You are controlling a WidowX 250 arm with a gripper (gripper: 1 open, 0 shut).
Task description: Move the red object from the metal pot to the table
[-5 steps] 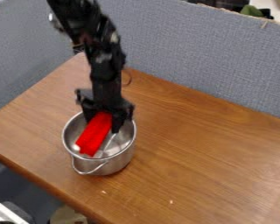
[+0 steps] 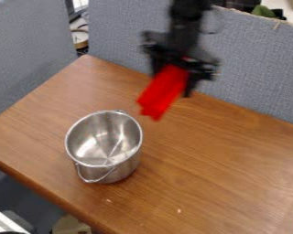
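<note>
Blurred by motion, the red object (image 2: 164, 92) hangs in the air, tilted, over the wooden table (image 2: 216, 155). My dark gripper (image 2: 176, 69) is shut on its upper end, up and to the right of the metal pot. Its fingers are too smeared to make out one by one. The metal pot (image 2: 103, 146) stands upright toward the left front of the table, its wire handle lying against the near side. The inside of the pot looks empty.
A wide bare stretch of table lies to the right of the pot. Grey padded walls (image 2: 253, 69) border the table at the back and left.
The red object was inside the pot with my gripper around its top. It has since come up out of the pot and moved right and back with the gripper. The pot stayed put.
</note>
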